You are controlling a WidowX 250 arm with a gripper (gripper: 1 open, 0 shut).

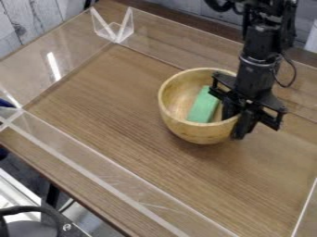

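A tan bowl (186,128) with a green block (203,106) inside sits right of the table's middle. My black gripper (238,117) comes down from the top right and is shut on the bowl's right rim; its fingertips are partly hard to make out against the dark arm.
The wooden table (111,148) is largely clear to the left of and in front of the bowl. A small clear V-shaped piece stands at the back left. Black cables show at the lower left.
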